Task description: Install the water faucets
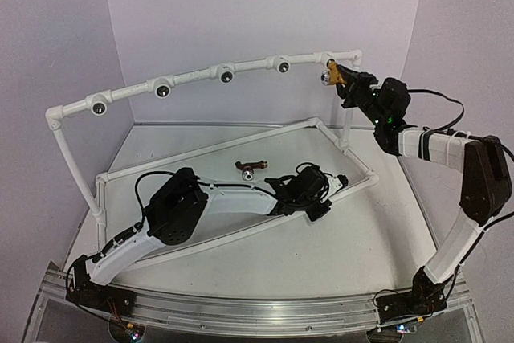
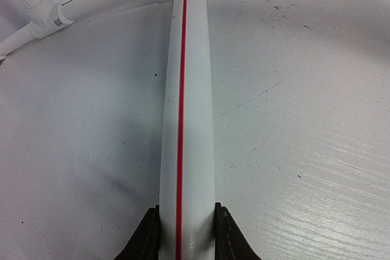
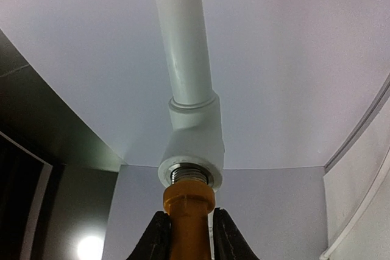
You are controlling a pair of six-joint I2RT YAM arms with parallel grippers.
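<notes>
An orange-brown faucet [image 1: 336, 75] is at the rightmost tee of the raised white pipe [image 1: 193, 76], with my right gripper [image 1: 344, 80] shut on its body. In the right wrist view that faucet [image 3: 189, 205] meets the opening of the white tee [image 3: 194, 141]; some metal thread shows in the socket. A second faucet [image 1: 250, 168], reddish brown with a silver end, lies on the board inside the base frame. My left gripper is shut on the front base pipe [image 2: 189, 108], a white tube with a red line, one finger on each side.
Several other tees along the raised pipe have dark openings facing forward, such as the leftmost tee [image 1: 99, 108]. The right upright [image 1: 348, 128] stands just below the right gripper. White board [image 1: 353, 238] in front of the frame is clear.
</notes>
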